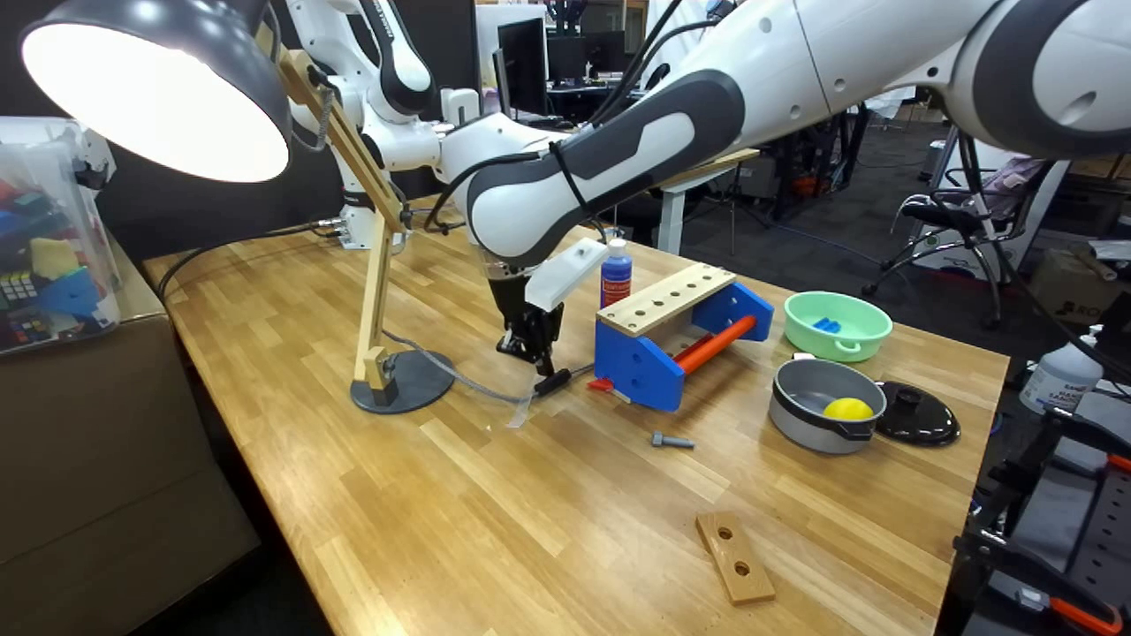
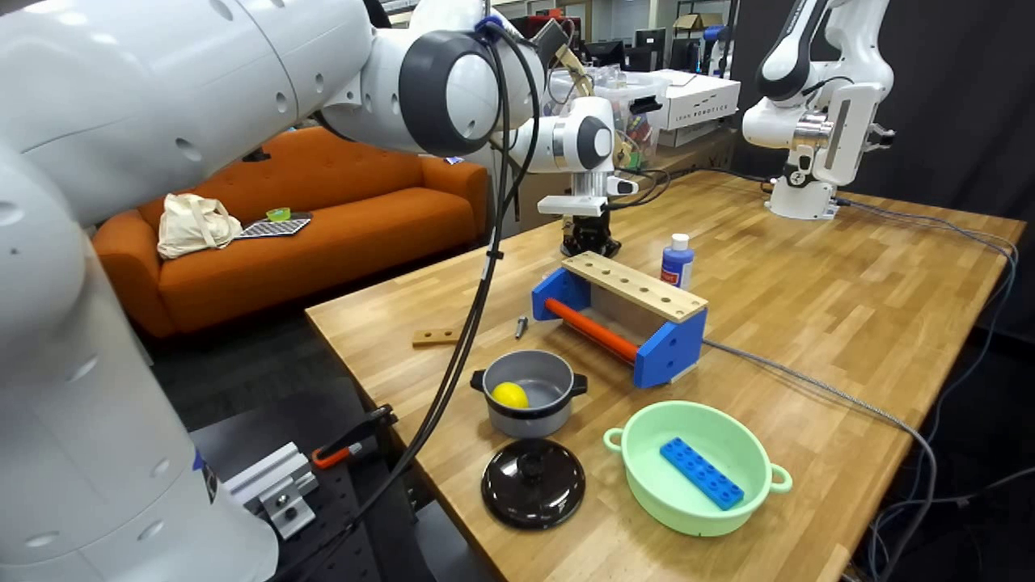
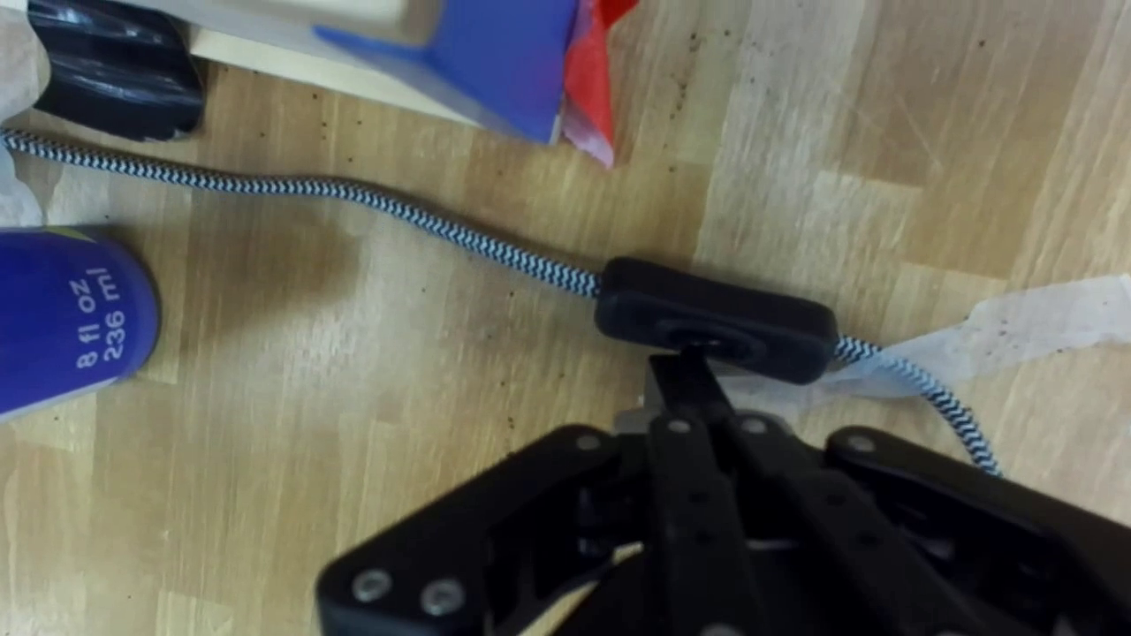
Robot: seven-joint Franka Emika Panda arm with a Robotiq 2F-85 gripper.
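Note:
A black inline switch (image 3: 721, 309) on a grey braided cord lies on the table, with clear tape (image 3: 1018, 329) over the cord beside it. My gripper is shut, its fingertips at the near edge of the switch's rocker; the wrist view does not settle how firmly they touch. Nothing shows between the fingers. In exterior view 1 the gripper (image 1: 545, 369) points down right over the switch (image 1: 552, 382). The cord leads to the desk lamp, whose shade (image 1: 159, 79) glows brightly.
Close to the gripper stand a blue bottle (image 1: 616, 277) and a blue-and-wood toy bench (image 1: 679, 318). Farther right are a grey pot (image 1: 811, 429), a black lid (image 1: 920, 415) and a green basin (image 1: 838, 307). The near left of the table is clear.

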